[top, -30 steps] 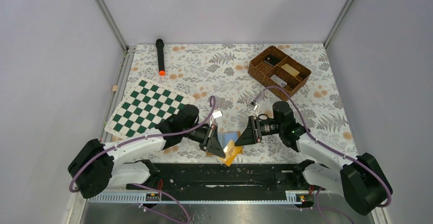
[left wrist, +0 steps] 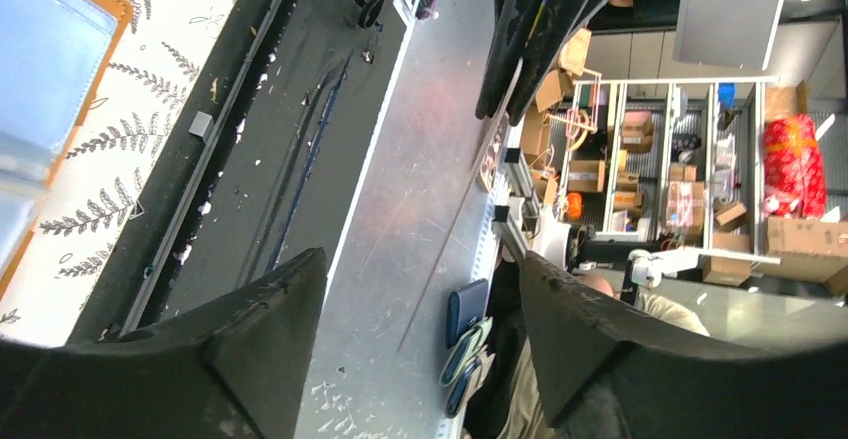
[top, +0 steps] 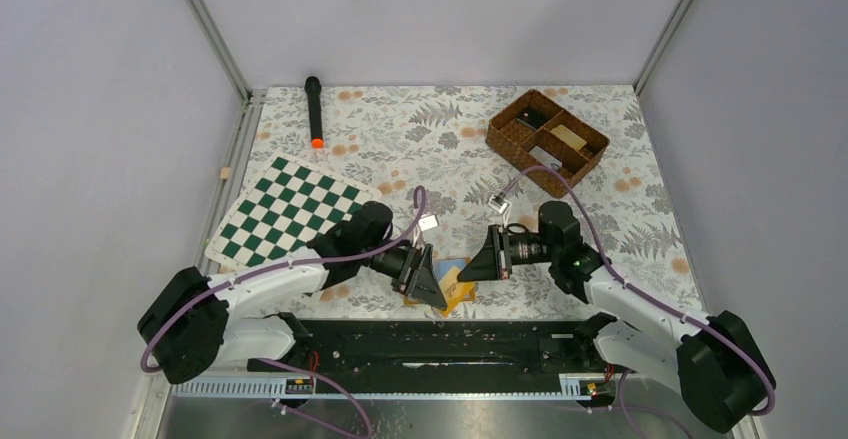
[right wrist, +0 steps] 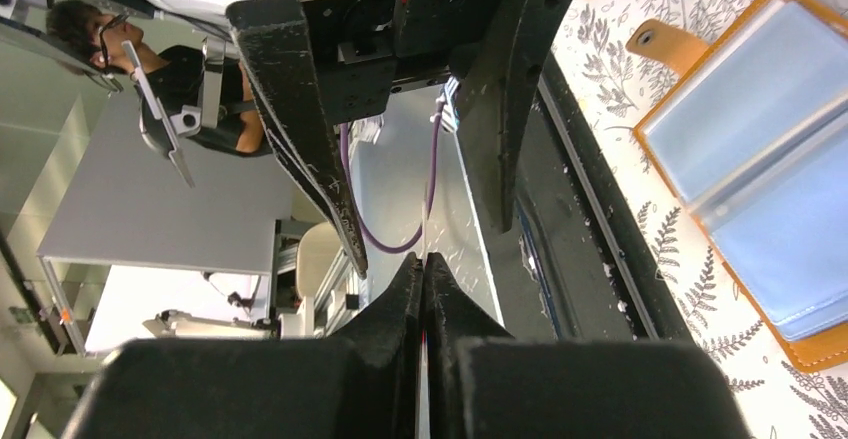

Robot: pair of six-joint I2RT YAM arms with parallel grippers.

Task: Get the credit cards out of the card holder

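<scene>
A yellow-orange card (top: 459, 290) stands between my two grippers at the table's front edge. Its thin edge (left wrist: 456, 221) runs as a fine line across the left wrist view. My right gripper is shut on this card, which shows edge-on beyond its tips. The left gripper stands open around the card's far end, its two fingers apart. Lying spread below is the card holder (right wrist: 757, 209), tan-edged with clear bluish pockets; in the top view the arms partly cover the holder (top: 453, 262).
A brown divided basket (top: 510, 149) holds a few items at the back right. On the left lie a green checkered board (top: 283, 209) and a black microphone (top: 314, 114). Dark table edge (top: 440, 344) runs close below the grippers; the back middle is clear.
Compared with the earlier top views, the card appears turned and slightly higher.
</scene>
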